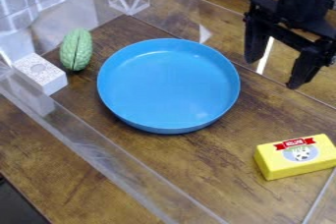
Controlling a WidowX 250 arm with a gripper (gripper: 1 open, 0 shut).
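Note:
My black gripper [280, 51] hangs at the upper right, above the wooden table; whether its fingers are open or shut is hard to tell. A blue round plate [167, 81] lies at the centre. A yellow butter box [296, 157] sits at the lower right, below the gripper. A green ribbed oval object [78, 49] stands left of the plate, and a white block [39, 76] is at the far left.
Clear transparent walls surround the work area on the table [98, 194]. Bare wood shows between the plate and the yellow box and at the lower left.

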